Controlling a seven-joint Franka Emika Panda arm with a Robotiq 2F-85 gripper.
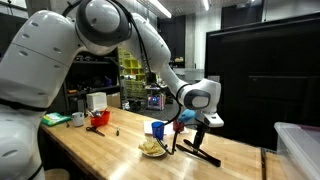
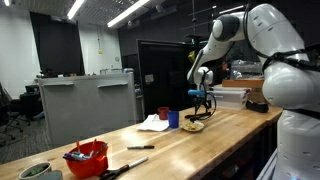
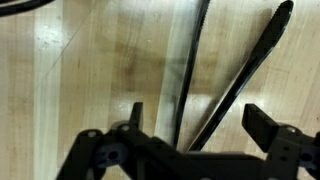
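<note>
Two long black objects lie on the wooden table under my gripper. One is a thin black rod, running between the fingers; the other, a wider black utensil-like piece, slants up to the right with a rounded end. Their lower ends come close together near the gripper body. My gripper is open, its fingers apart on either side, and neither visibly touches the objects. In exterior view 1 the gripper points down just over the table, with a black piece beside it.
A yellowish plate rests left of the gripper, with a blue cup behind it. Farther off are a red cup, white paper and a filled red basket. A clear plastic bin stands at the right. The table's front middle is free.
</note>
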